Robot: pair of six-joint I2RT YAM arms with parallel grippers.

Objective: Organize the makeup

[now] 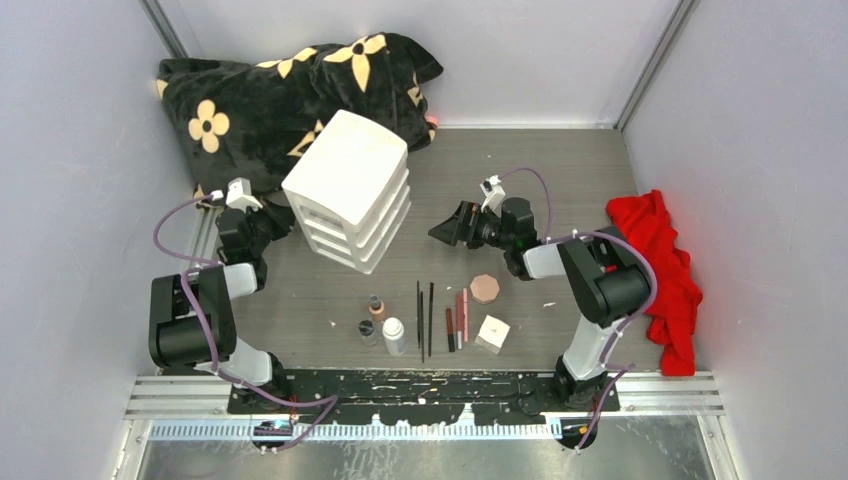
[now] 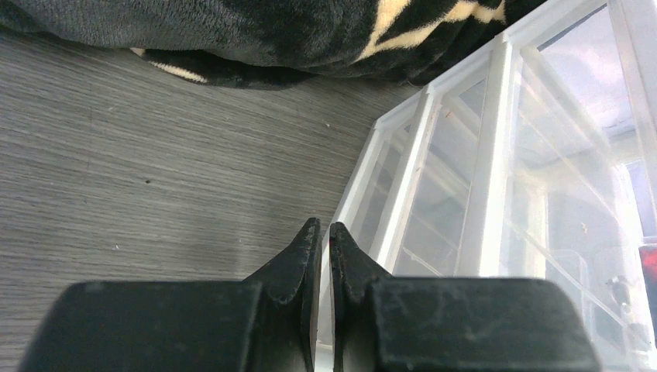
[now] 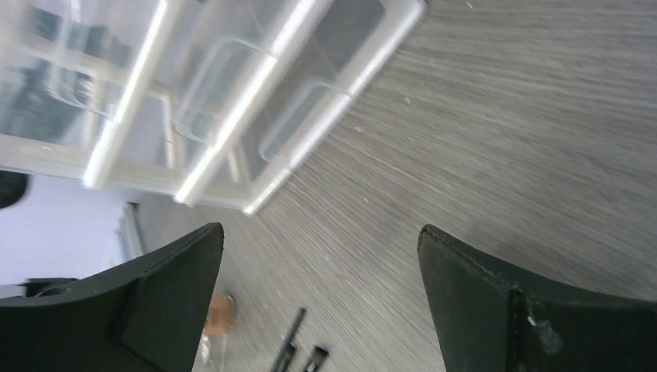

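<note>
A white drawer organizer [image 1: 345, 165] with clear drawers stands at upper middle left, angled. My left gripper is at its left side, fingertips close together beside the frame, with nothing visible between them. My right gripper [image 1: 450, 225] stands open and empty right of the organizer, over bare floor. Toward the front lie a foundation bottle [image 1: 376, 308], a small clear bottle [image 1: 367, 332], a white bottle [image 1: 394, 337], several dark and pink pencils [image 1: 450, 330], a pink octagonal compact [image 1: 485, 288] and a cream box [image 1: 492, 334].
A black flowered blanket [image 1: 210, 120] lies along the back left, behind the organizer. A red cloth [image 1: 650, 260] lies at the right wall. The floor at back right is clear.
</note>
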